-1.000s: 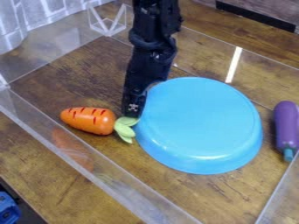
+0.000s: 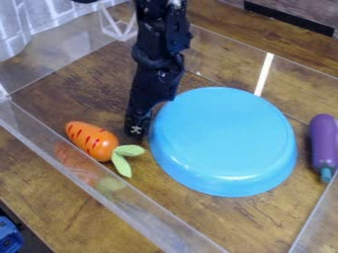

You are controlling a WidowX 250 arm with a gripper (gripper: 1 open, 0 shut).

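Note:
My black gripper point(image 2: 142, 117) is lowered at the left edge of a large blue upside-down plate or lid point(image 2: 222, 136), its fingertips down by the rim; whether it is open or shut is unclear. An orange toy carrot point(image 2: 93, 139) with pale green leaves lies just below and left of the fingertips. A purple toy eggplant point(image 2: 323, 140) lies at the far right.
Clear plastic walls border the wooden board point(image 2: 73, 79) on the left and front. A blue object point(image 2: 10, 235) sits outside at the lower left. The board behind and left of the arm is clear.
My gripper has moved left and down along the blue disc's edge. The carrot has shifted and turned, its leafy end swinging left and downward.

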